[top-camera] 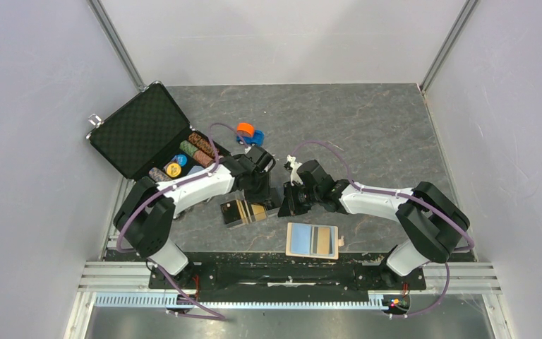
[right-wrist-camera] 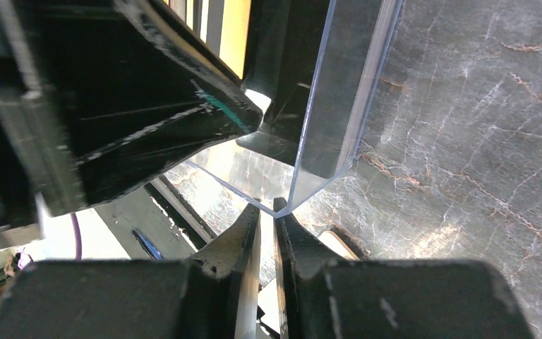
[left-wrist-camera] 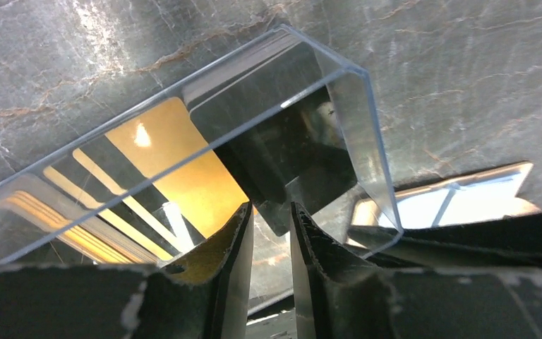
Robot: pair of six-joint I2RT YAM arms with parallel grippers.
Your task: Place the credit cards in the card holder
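The card holder is a clear open box, its wall (left-wrist-camera: 370, 120) rising around black and gold cards. A black card (left-wrist-camera: 310, 152) lies at the end nearest the right arm; beside it are a gold card (left-wrist-camera: 183, 166) and gold-striped ones. Over this box my left gripper stands open, its fingers (left-wrist-camera: 236, 244) apart with nothing between them. At the box's corner my right gripper is shut on the clear wall (right-wrist-camera: 289, 194). From above, both grippers partly cover the holder (top-camera: 233, 214).
A wooden tray (top-camera: 289, 244) with blue and gold pieces lies near the front edge. An open black case (top-camera: 141, 131) with chip rolls stands at the left, an orange and blue toy (top-camera: 245, 131) behind. The back right is clear.
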